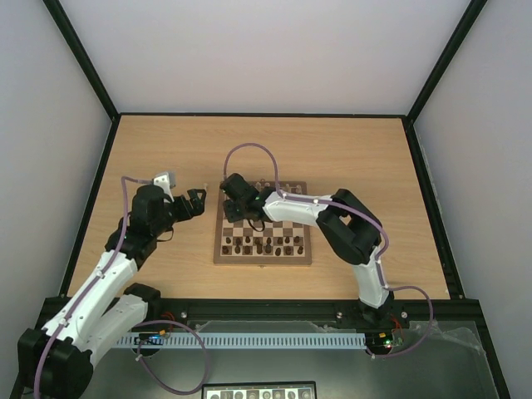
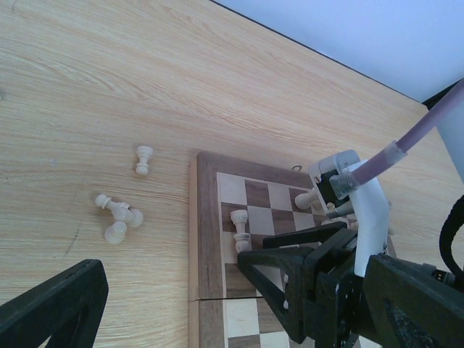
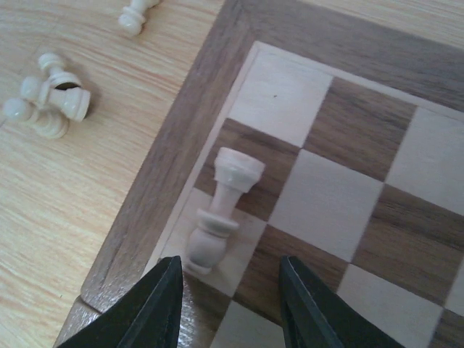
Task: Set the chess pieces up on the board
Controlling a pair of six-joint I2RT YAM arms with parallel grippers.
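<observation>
A white chess piece (image 3: 209, 246) lies on its side near the board's left edge, across a dark square and a light one. My right gripper is open just beside its lower end, fingers apart with nothing between them. From the left wrist view, the right gripper's black fingers reach close to that same piece (image 2: 239, 226); whether they touch cannot be made out. The wooden chessboard (image 1: 262, 259) carries dark pieces (image 1: 258, 247) upright along its near side. Left of the board, my left gripper stands open and empty.
On the table left of the board, a small cluster of white pieces (image 2: 119, 216) lies tipped over. A single white piece (image 2: 143, 159) lies farther back. More white pieces (image 2: 306, 199) stand along the far rows, partly behind the right arm. Table behind the board is clear.
</observation>
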